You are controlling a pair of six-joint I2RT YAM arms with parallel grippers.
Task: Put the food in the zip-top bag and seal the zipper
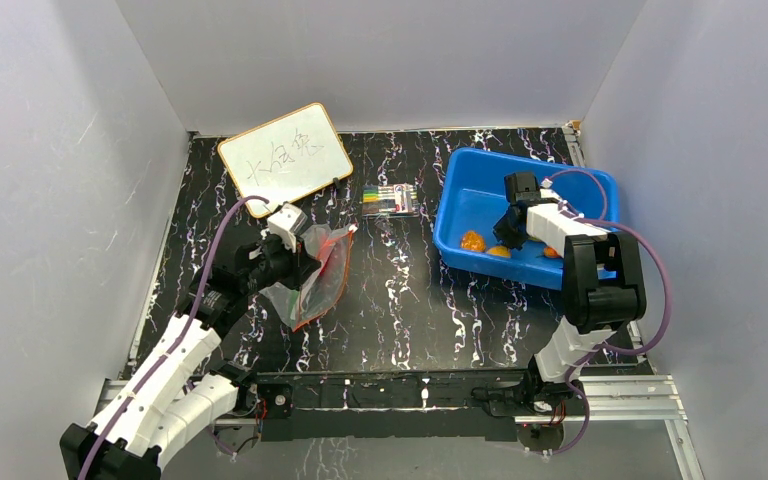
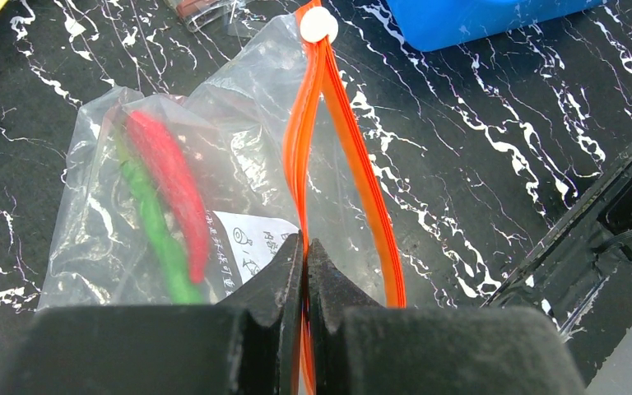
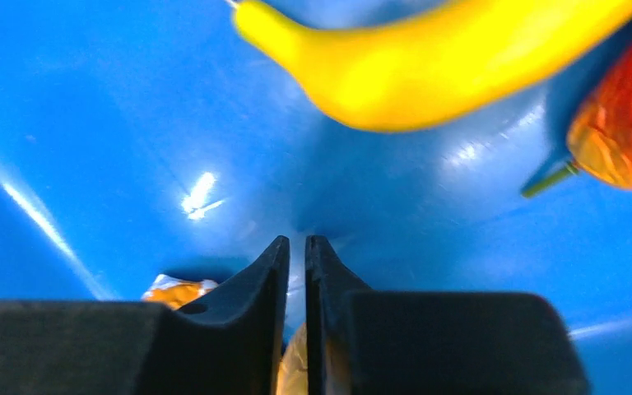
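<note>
In the left wrist view, the clear zip top bag (image 2: 243, 123) lies with a red pepper-like food (image 2: 169, 185) and a green one (image 2: 152, 234) inside. Its orange zipper strips (image 2: 370, 193) stand apart, joined near the white slider (image 2: 318, 25). My left gripper is shut on one strip of the bag's mouth. Inside the blue bin (image 1: 475, 170), my right gripper is slightly open, a narrow gap between its fingertips. A yellowish item (image 3: 293, 362) shows behind that gap, partly hidden. Beyond the fingertips are a banana (image 3: 428, 70) and a red-orange food (image 3: 625, 123).
An orange wrapped item (image 1: 472, 241) rests in the bin's near left corner. A marker pack (image 1: 390, 200) and a whiteboard (image 1: 285, 158) lie at the back. Bare table (image 1: 400, 300) separates the bag from the bin.
</note>
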